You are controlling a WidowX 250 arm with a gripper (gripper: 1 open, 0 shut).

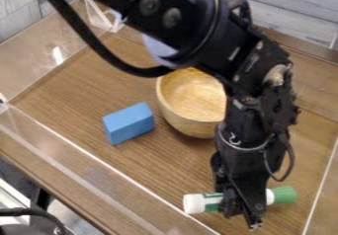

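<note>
My black gripper (242, 205) reaches down to the lower right of the wooden tray, shut on a green-and-white cylindrical object (280, 195) lying crosswise, white end to the left and green end to the right. The fingers hide the object's middle.
A yellow-tan bowl (185, 107) stands behind the arm. A blue block (128, 122) lies left of it on the wooden floor (73, 91). Clear walls edge the tray at left and front. Bare wood lies at upper left and right.
</note>
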